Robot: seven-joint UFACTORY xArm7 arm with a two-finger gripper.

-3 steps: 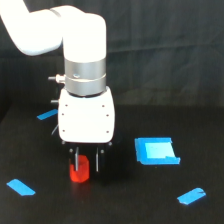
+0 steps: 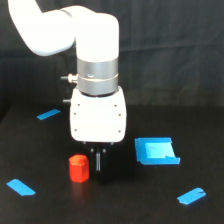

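Observation:
A small red cube [image 2: 79, 168] sits on the dark tabletop, left of centre. Just to its right, my white gripper [image 2: 98, 163] points straight down, its dark fingers close together, and it looks shut. Nothing shows between the fingers. The cube is outside them, and whether the left finger touches its side is hard to tell.
To the right is a light square [image 2: 157, 151] framed in blue tape. Blue tape strips lie at the front left [image 2: 20, 187], front right [image 2: 191, 196] and back left [image 2: 48, 114]. The dark surface between is clear.
My gripper has shifted right, from over the red cube to beside it. Its fingers stood apart around the cube before and are now close together. The cube has hardly moved.

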